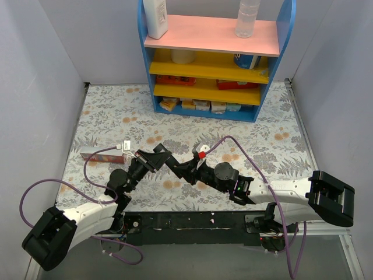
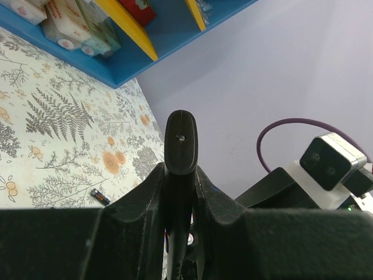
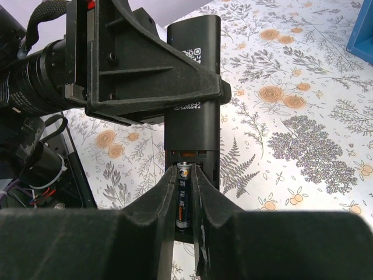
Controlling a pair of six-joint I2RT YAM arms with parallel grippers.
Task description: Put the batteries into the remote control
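The black remote control point(image 3: 192, 137) hangs above the table, tilted in the top view, with my left gripper point(image 1: 165, 156) shut around it nearer one end. Its end stands up between the left fingers in the left wrist view. Below the grip, the open battery compartment shows in the right wrist view, with a slim dark battery point(image 3: 183, 201) lengthwise at it. My right gripper is shut on the battery's upper end. Whether the battery is fully seated cannot be told; the fingers cover part of the compartment. Another battery point(image 2: 99, 196) lies on the table.
A blue-sided shelf point(image 1: 204, 87) with several items stands at the back. At the left of the table lies a red box point(image 1: 102, 156). Purple cables point(image 1: 247, 160) arch over both arms. The patterned table point(image 1: 256, 140) is clear at the back right.
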